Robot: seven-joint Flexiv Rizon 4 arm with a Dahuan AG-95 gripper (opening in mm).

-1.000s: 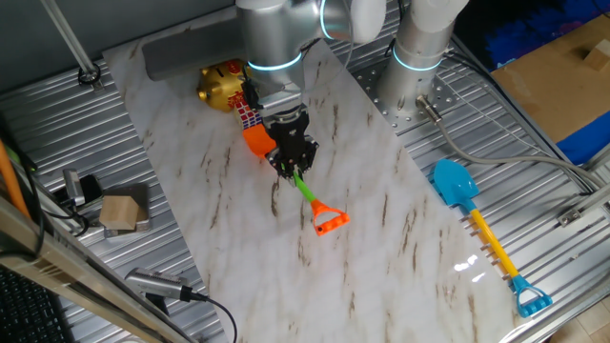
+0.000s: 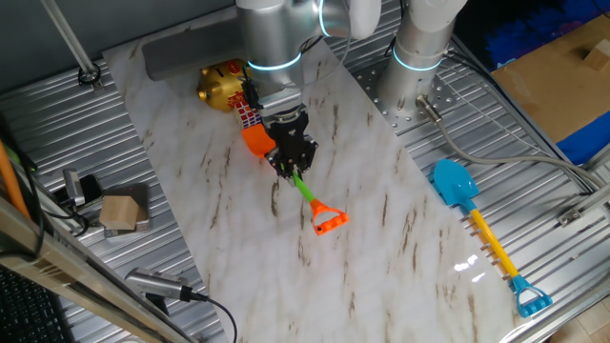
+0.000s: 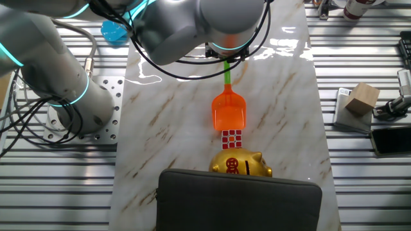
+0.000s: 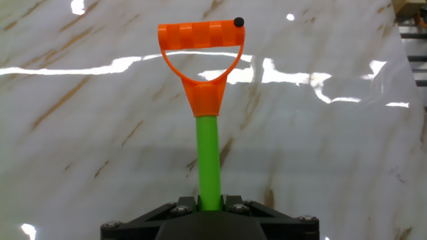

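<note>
A toy shovel with an orange blade (image 3: 229,114), green shaft (image 4: 208,153) and orange D-shaped handle (image 4: 203,35) lies along the marble-patterned table. My gripper has its black fingers against both sides of the green shaft, shut on it. From the side, the gripper (image 2: 294,170) sits low between blade and handle, hiding part of the shaft. A red-and-white gridded cube (image 3: 232,138) is right at the blade's front edge; whether they touch I cannot tell. Directly behind the cube stands a gold piggy bank (image 3: 243,162).
A dark flat case (image 3: 237,200) stands behind the piggy bank. Off the table's right side lies a blue and yellow shovel (image 2: 488,235) on the metal slats. A wooden block (image 2: 120,212) is on the left slats. The near part of the marble surface (image 2: 362,286) is clear.
</note>
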